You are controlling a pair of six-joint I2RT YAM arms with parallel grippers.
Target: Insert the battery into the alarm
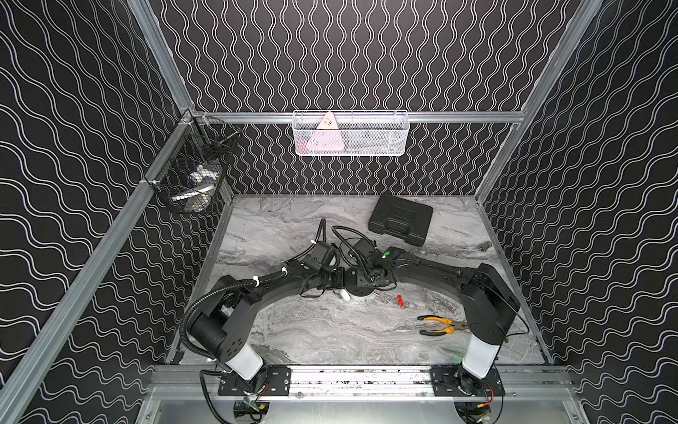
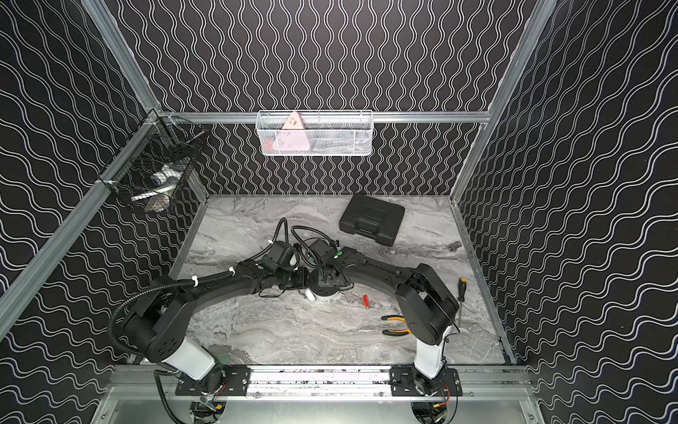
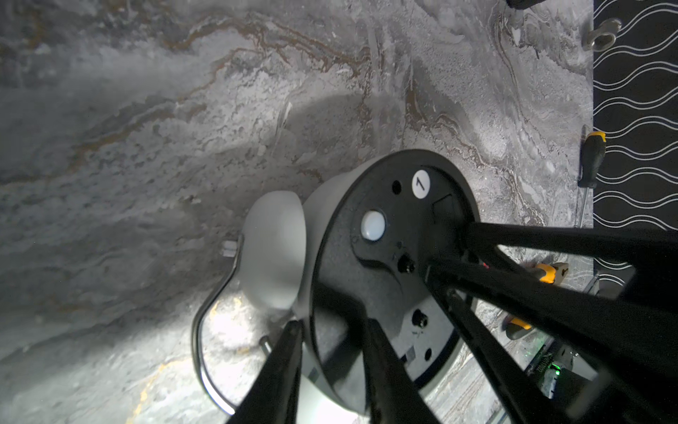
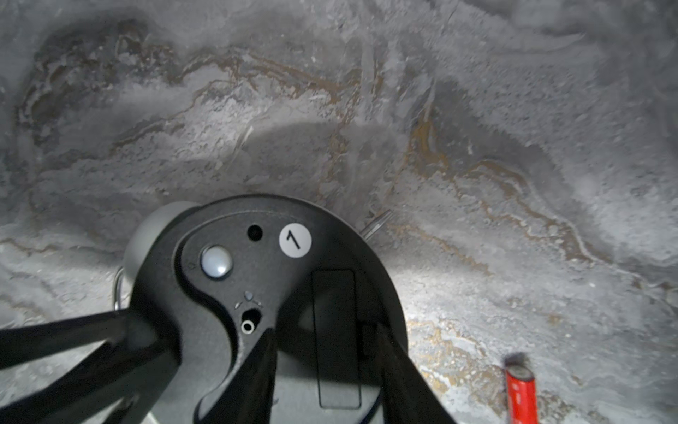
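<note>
The alarm, a round clock with a black back point(image 4: 222, 296) and white side, lies face down at table centre between both grippers. Its back shows a rectangular battery cover point(image 4: 335, 311) and a label "1". My left gripper is at the clock's edge in the left wrist view, its fingers part open. My right gripper is over the cover, fingers part open with a gap between them. A red battery point(image 4: 521, 392) lies on the table to the right of the clock.
Pliers point(image 1: 438, 328) lie front right, a screwdriver point(image 2: 462, 300) at the right edge, and a black case point(image 1: 400, 217) at the back. A white wire basket point(image 1: 367, 137) hangs on the back wall. The front middle table is clear.
</note>
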